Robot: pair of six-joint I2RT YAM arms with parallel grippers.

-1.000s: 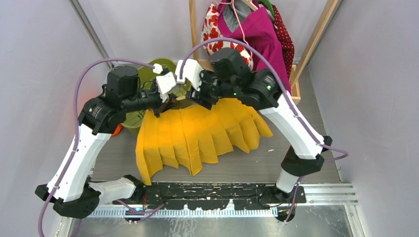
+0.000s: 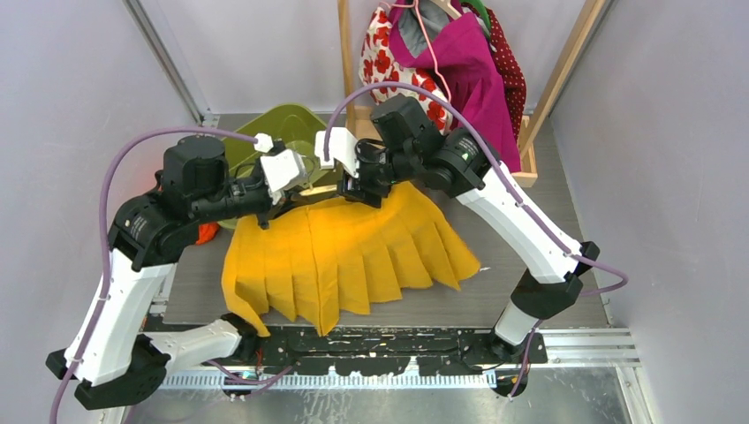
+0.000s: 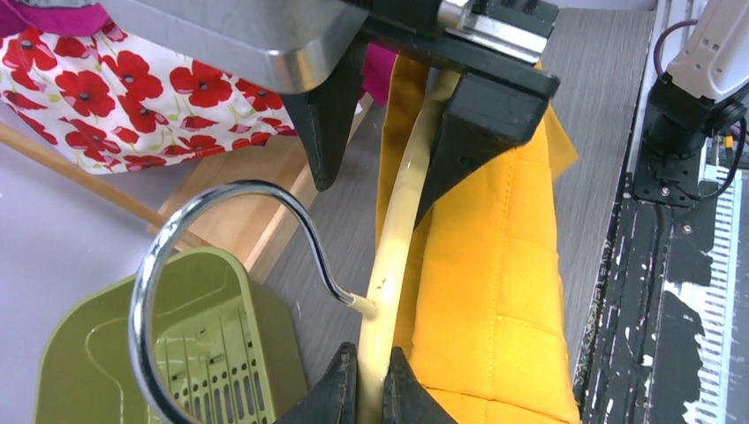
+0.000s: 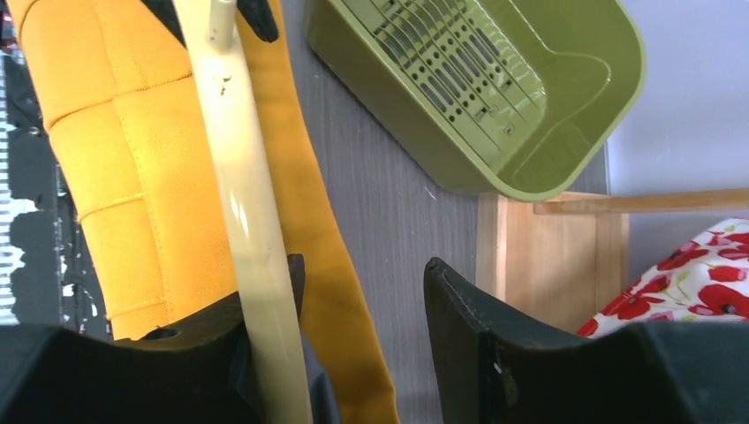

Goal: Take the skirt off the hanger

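The yellow pleated skirt [image 2: 344, 261] hangs spread out below both grippers. In the left wrist view, the pale wooden hanger [image 3: 399, 221] runs upward with its metal hook [image 3: 141, 300] curling to the left. My left gripper is shut on the hanger near the hook. My right gripper stands open around the hanger's other stretch; one finger [image 4: 185, 362] lies against or close beside the bar and the skirt's edge, while the other finger [image 4: 468, 327] is well apart. Whether the skirt is touched by the right fingers is partly hidden.
A green basket [image 2: 291, 115] stands behind the left gripper. The wooden rack [image 2: 531, 132] at the back right carries a magenta garment [image 2: 468, 62] and a red-flowered one [image 2: 380, 57]. Grey floor right of the skirt is clear.
The skirt has shifted left with them.
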